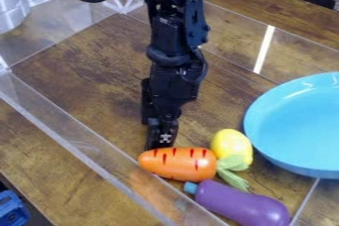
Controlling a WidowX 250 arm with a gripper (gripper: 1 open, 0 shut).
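Note:
My black gripper point(162, 131) points down at the middle of the wooden table, its fingers low just behind an orange toy carrot point(179, 163) with dark stripes. The fingers are open by what little shows; the far side is hidden by the gripper body. A yellow toy lemon point(231, 147) with a pale green piece beside it lies right of the carrot, and a purple toy eggplant point(243, 203) lies at the front right.
A large blue plate point(294, 121) fills the right side. A clear plastic wall point(66, 121) runs along the left and front. The table's left middle point(79, 66) is bare.

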